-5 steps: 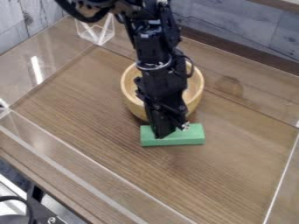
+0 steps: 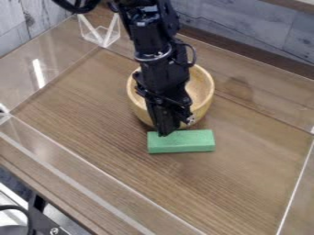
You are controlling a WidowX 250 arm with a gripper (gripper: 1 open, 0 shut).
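The black arm reaches down from the top centre, and its gripper (image 2: 173, 125) is just above the back edge of a flat green block (image 2: 189, 143) on the wooden table. Nothing clearly shows between the fingertips, which look close together. Behind the gripper sits a wide tan bowl (image 2: 200, 88), partly hidden by the arm.
The wooden table (image 2: 86, 138) is bare to the left and right of the block. A low wall runs along the back and left. Dark cables or parts of equipment lie at the lower left edge.
The gripper has lifted slightly and moved back from the green block toward the bowl. The block and bowl stay where they were.
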